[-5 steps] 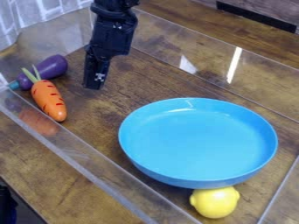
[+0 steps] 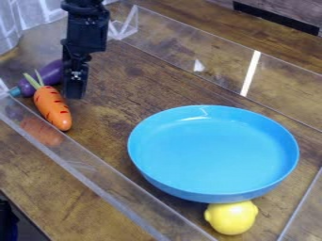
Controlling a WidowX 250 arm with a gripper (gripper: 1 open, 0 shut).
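My black gripper [image 2: 74, 77] is open and low at the upper left, its fingers at the right end of a purple eggplant [image 2: 45, 75]. An orange toy carrot [image 2: 53, 107] with green top lies just below the eggplant. A large light blue plate [image 2: 212, 151] sits at the centre right, and a yellow lemon [image 2: 231, 216] lies at its lower edge.
The wooden table [image 2: 164, 75] is clear behind and left of the plate. Transparent walls run along the left and right sides of the work area.
My gripper has moved left from open table to the eggplant. The other objects look unmoved.
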